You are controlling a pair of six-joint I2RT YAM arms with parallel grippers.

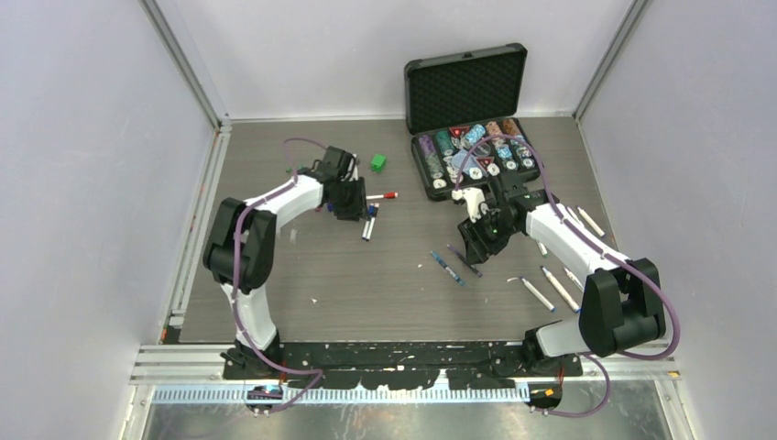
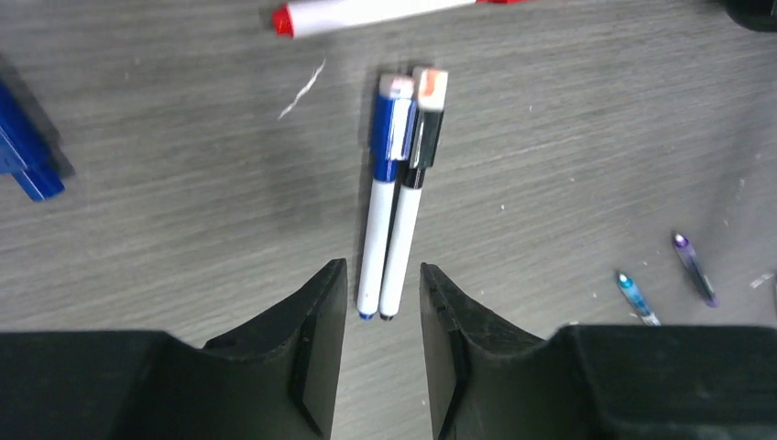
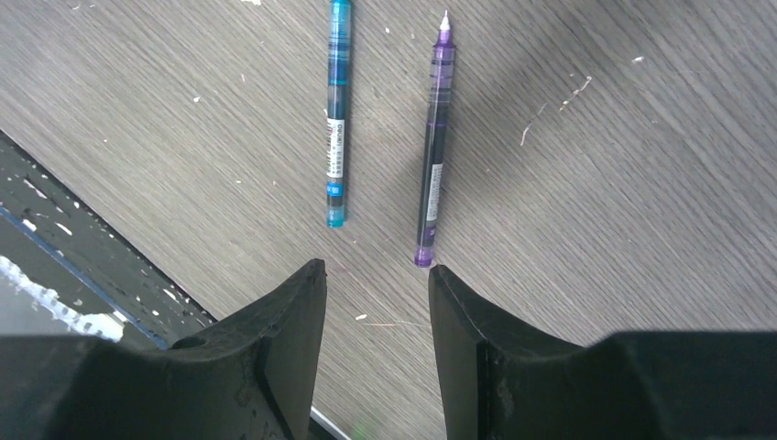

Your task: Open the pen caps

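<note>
Side by side on the table lie a blue-capped marker (image 2: pixel 376 243) and a black-capped marker (image 2: pixel 400 240), caps pointing away in the left wrist view. My left gripper hangs above their lower ends, part open and empty. A red-capped marker (image 2: pixel 366 11) lies crosswise beyond them. In the right wrist view, a purple pen (image 3: pixel 435 137) shows a bare pale tip, while a teal pen (image 3: pixel 337 119) lies to its left, its far end cut off by the frame. My right gripper is open above the table, short of both pens, nothing between its fingers.
Several white markers (image 1: pixel 560 288) lie at the right beside and beneath the right arm. A black case (image 1: pixel 431 183) of chips stands open at the back, with a green block (image 1: pixel 377 162) to its left. A loose blue cap (image 2: pixel 26 147) is left of the markers. The front middle is clear.
</note>
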